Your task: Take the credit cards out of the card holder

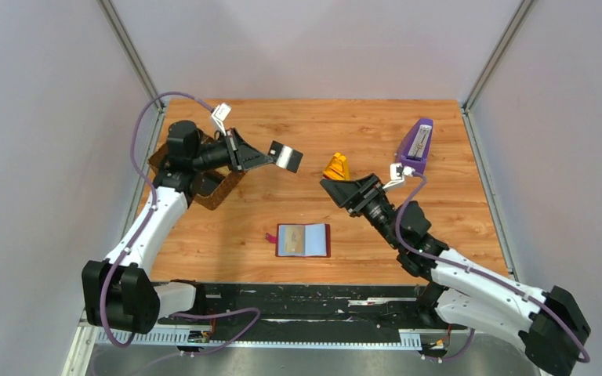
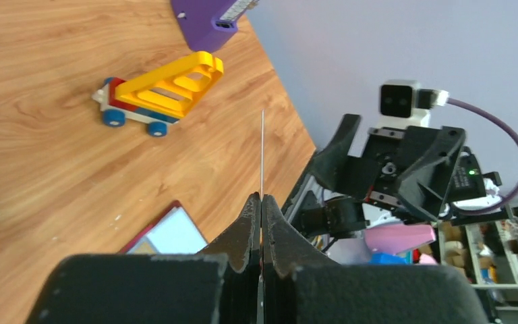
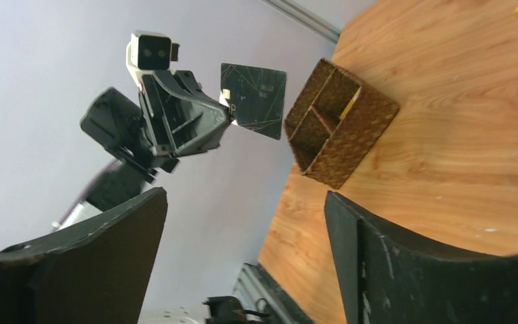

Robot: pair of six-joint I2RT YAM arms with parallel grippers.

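A dark card with a light band hangs above the table, its near end pinched by my left gripper. The left wrist view shows the card edge-on as a thin line between shut fingertips. Across from it, clear of the card, is my right gripper; the right wrist view shows its fingers wide apart with nothing between. The card holder lies spread flat near the table's front, red-edged, with light blue pockets and a beige piece on its left side.
A brown woven basket with compartments stands at the table's left, partly under my left arm. Behind my right gripper is a toy truck with a yellow frame. A purple box sits at the back right. The table's middle is taken up by the toy truck.
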